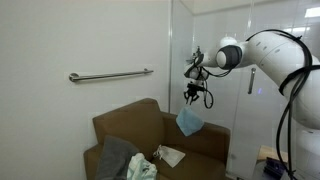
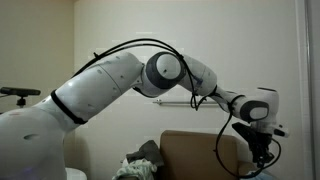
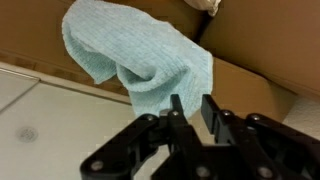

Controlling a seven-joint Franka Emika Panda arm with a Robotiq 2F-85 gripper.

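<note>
A light blue cloth (image 1: 189, 122) is just below my gripper (image 1: 189, 101), in front of the brown couch's right side. In the wrist view the fingers of my gripper stand apart, with the cloth (image 3: 150, 55) spread out beyond their tips. No fold shows pinched between them. Whether the cloth touches the couch cannot be told. In exterior view 2 only a little blue of the cloth (image 2: 262, 175) shows at the bottom edge, under the gripper.
The brown couch (image 1: 135, 125) holds a dark grey cloth (image 1: 117, 157), a pale patterned cloth (image 1: 141, 168) and a white cloth (image 1: 171, 155). A metal rail (image 1: 110, 75) runs along the wall behind. Much of the seat's right half looks clear.
</note>
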